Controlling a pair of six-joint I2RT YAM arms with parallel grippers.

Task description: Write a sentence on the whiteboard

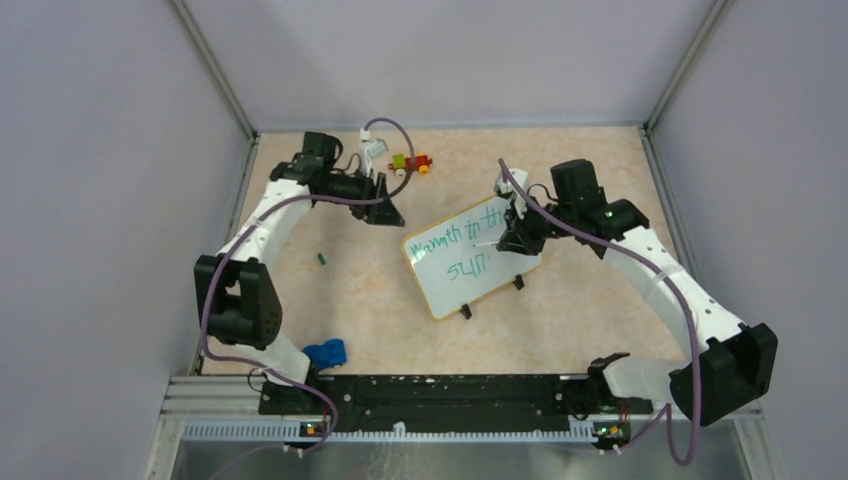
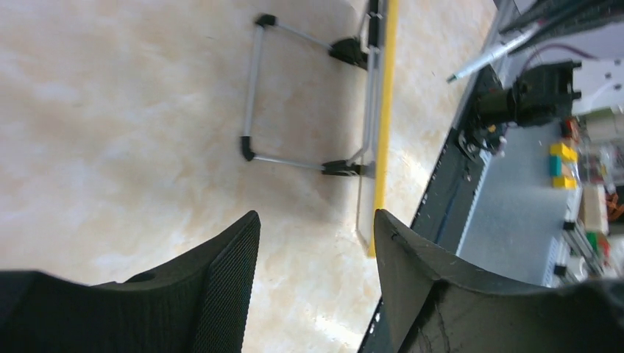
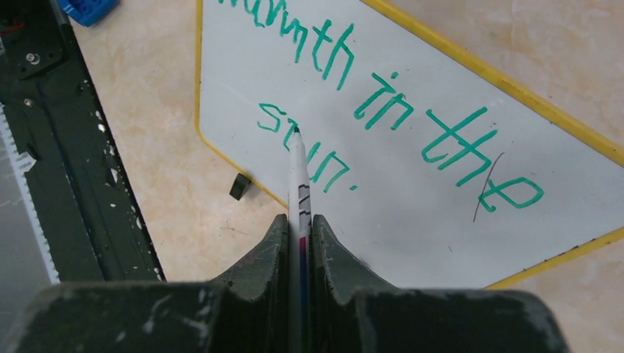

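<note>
The yellow-edged whiteboard (image 1: 446, 288) leans on its stand near the middle of the table. Green handwriting in two rows covers part of it; the right wrist view shows "in the" in the upper row and a short word ending in a dot below (image 3: 309, 151). My right gripper is shut on a white marker (image 3: 298, 173), its dark tip uncapped. Whether the tip touches the board I cannot tell. My left gripper is open and empty, left of the board, whose yellow edge (image 2: 384, 125) appears beyond its fingers.
A small green cap-like piece (image 1: 321, 259) lies on the left of the table. A blue plastic toy (image 1: 325, 354) is at the front left, and a colourful toy (image 1: 411, 164) at the back. The table's right side is mostly clear.
</note>
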